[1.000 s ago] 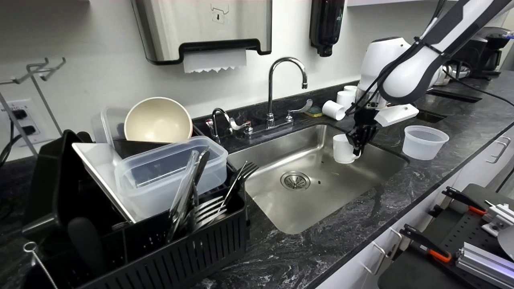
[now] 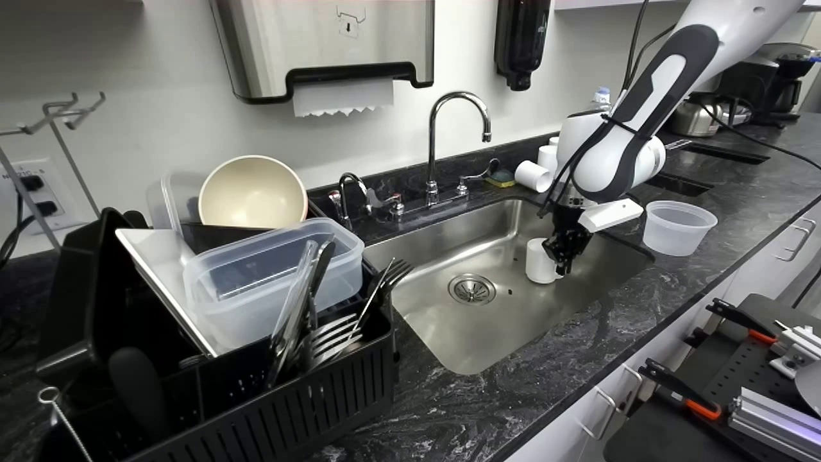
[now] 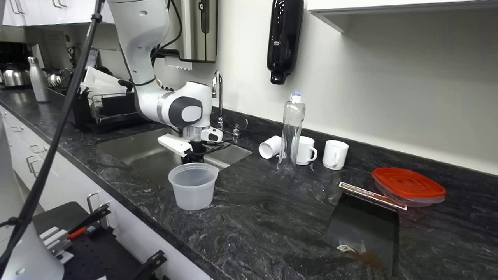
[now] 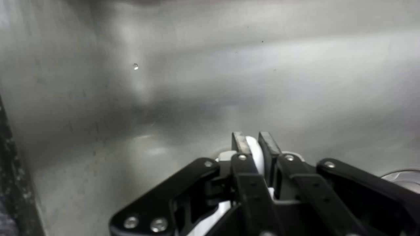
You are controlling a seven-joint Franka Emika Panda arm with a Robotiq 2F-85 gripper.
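A white mug (image 2: 541, 262) is low inside the steel sink (image 2: 462, 339), right of the drain, looking close to upright. My gripper (image 2: 564, 265) is beside it, shut on its handle. In the wrist view the white handle (image 4: 255, 151) shows between the gripper's fingertips (image 4: 269, 142), while black finger linkages cover most of the mug. Whether the mug's base touches the sink floor, I cannot tell. From the other side, the arm and a clear round tub (image 3: 193, 189) hide the mug and fingers.
On the left a black dish rack (image 2: 308, 408) holds cutlery, a bowl and plastic tubs. The faucet (image 2: 431, 146) rises behind the sink. Along the back stand a clear bottle (image 3: 292, 130) and several white mugs, one lying on its side (image 3: 269, 147). Counter in front of them holds a clear round plastic tub.
The arm has come down and slightly left in exterior view 1, carrying the mug lower into the sink. The counter items have stayed put.
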